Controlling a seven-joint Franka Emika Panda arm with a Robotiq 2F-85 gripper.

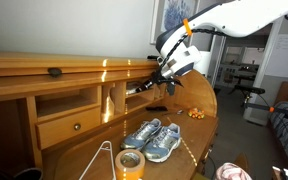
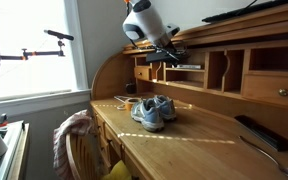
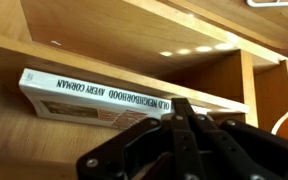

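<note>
A thin book [image 3: 94,98] with a white cover edge and the printed words "Old Neighborhood" and "Avery Corman" lies flat in a wooden cubby in the wrist view. My gripper is at the book's right end, its black fingers close together and hiding that end. Nothing shows between them; whether they touch the book cannot be told. From outside, the gripper [image 1: 140,82] reaches in at the desk's upper cubbies, and in the second exterior view the gripper [image 2: 178,54] is by the same row.
Grey shoes [image 1: 162,143] stand on the desktop, with an orange-yellow roll [image 1: 130,162] in front. A black case [image 2: 263,133] and a spoon-like utensil [image 2: 271,158] lie on the desk's other end. Cubby dividers [image 3: 248,88] stand close to the gripper.
</note>
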